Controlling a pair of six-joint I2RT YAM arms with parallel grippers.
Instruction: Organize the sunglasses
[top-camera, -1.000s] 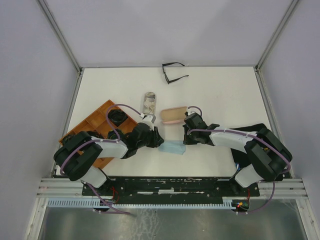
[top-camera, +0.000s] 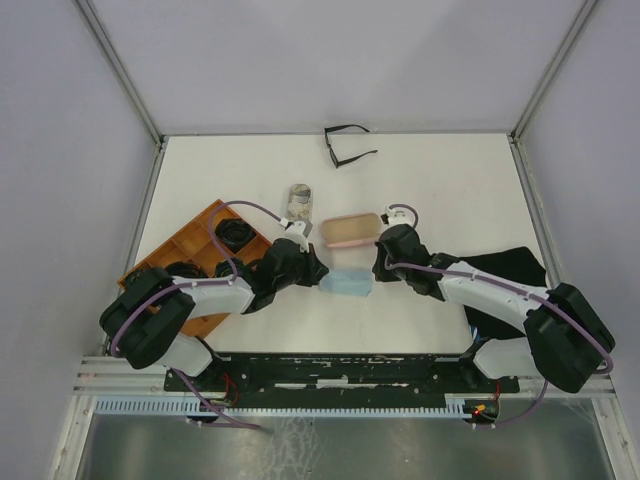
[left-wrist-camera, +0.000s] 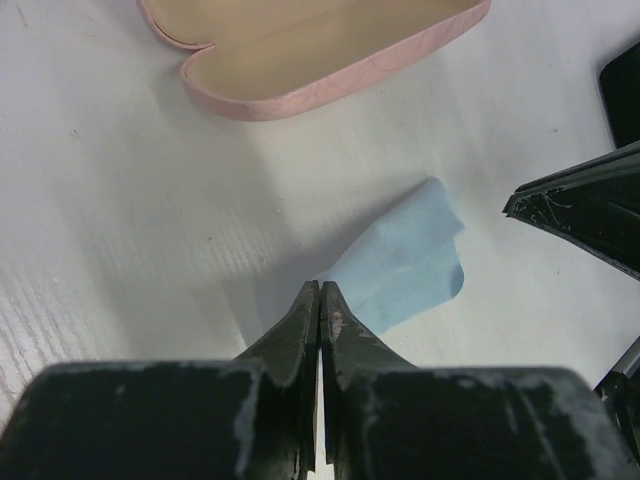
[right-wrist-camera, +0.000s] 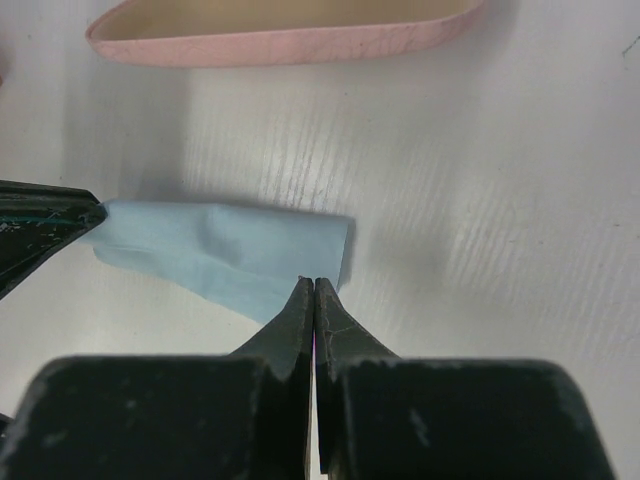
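Note:
A pair of dark-framed glasses (top-camera: 338, 150) lies at the far edge of the table. Nearer the middle, the pink case (top-camera: 351, 230) stands open with its tan inside bare. My left gripper is shut on the edge of a light blue cloth (left-wrist-camera: 405, 255). In the right wrist view, my right gripper is shut with nothing showing between its fingers, over the cloth's lower right part. The left wrist view shows its tip apart from the cloth's right edge. At left, an orange-brown box (top-camera: 195, 240) holds several dark items, partly hidden by my left arm.
A clear patterned item (top-camera: 300, 200) lies behind my left gripper, close to the case. Black cloth (top-camera: 508, 272) covers the right side of the table, partly under my right arm. The back right of the white table is free.
The blue cloth has shifted toward the case, along with both grippers. Most lately my right gripper has moved up and slightly right, and the left gripper has risen too. The glasses and case have not moved.

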